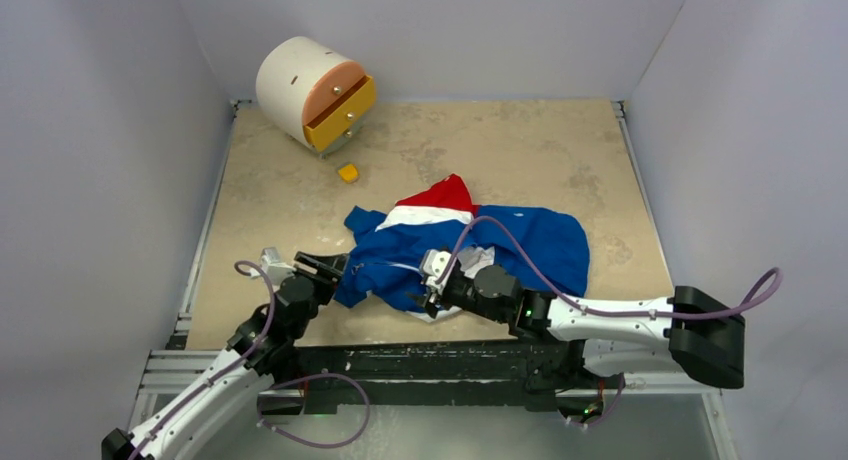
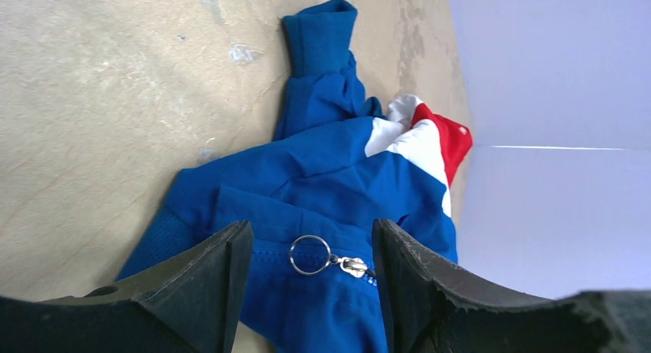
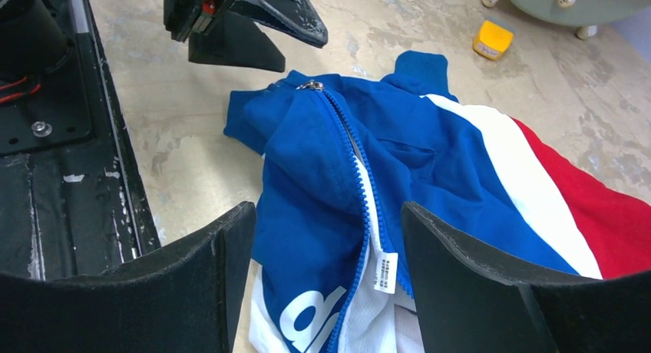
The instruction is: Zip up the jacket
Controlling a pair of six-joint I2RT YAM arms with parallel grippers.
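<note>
A blue jacket (image 1: 400, 245) with white and red bands lies spread on the table. Its zipper pull (image 2: 353, 266) carries a metal ring (image 2: 308, 255) and sits near the jacket's left end. The left gripper is open by that end, the ring showing between its fingers but untouched. In the right wrist view, the zipper teeth (image 3: 361, 184) run from the pull toward me, parted along a pale lining, with a white tag (image 3: 385, 272) beside them. Over the jacket's middle, my right gripper stands open, nothing gripped.
Behind the jacket is a round white cabinet (image 1: 300, 75) with an orange front and a yellow drawer. A small yellow block (image 1: 348, 172) lies in front of it. The table's back right (image 1: 530, 140) is clear. A dark rail (image 1: 430, 363) edges the front.
</note>
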